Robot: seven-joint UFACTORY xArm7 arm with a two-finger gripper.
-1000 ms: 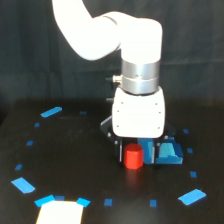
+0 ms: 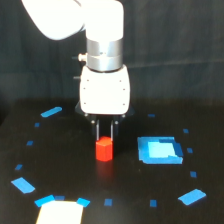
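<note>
A small red block (image 2: 104, 150) is near the middle of the dark table, directly under the white hand of the arm. My gripper (image 2: 105, 138) points straight down with its dark fingers drawn close together, shut on the upper part of the block. The fingertips are small and dark, so their exact contact is hard to make out. Whether the block touches the table or hangs just above it, I cannot tell.
To the right of the block lies a blue open box (image 2: 144, 158) with a light blue interior. A pale object (image 2: 60, 213) sits at the front left edge. Blue tape pieces (image 2: 23, 186) mark the black table, which is otherwise largely clear.
The arm and the red block have both shifted left, away from the blue box. The fingers stood wide apart around the block before and are closer together now. The box is less covered.
</note>
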